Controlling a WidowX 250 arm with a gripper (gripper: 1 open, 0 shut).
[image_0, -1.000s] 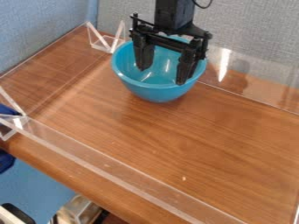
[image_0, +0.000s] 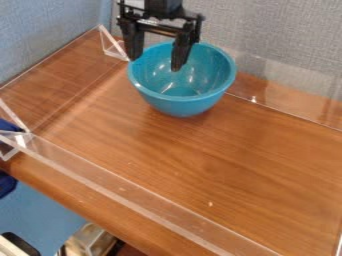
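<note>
A teal bowl (image_0: 183, 97) sits upright at the back of the wooden table (image_0: 201, 180). My black gripper (image_0: 158, 51) hangs over the bowl's back part, near the top of the view, its two fingers spread apart and pointing down. Nothing shows between them, and the bowl's inside looks empty.
Clear plastic edging runs along the table's sides, with clear triangular brackets (image_0: 14, 140) at the left. A grey wall stands behind. The middle and front of the table are clear. A blue floor with some objects shows at the lower left.
My gripper has risen and moved left toward the back, uncovering more of the bowl's inside. The bowl stays in place.
</note>
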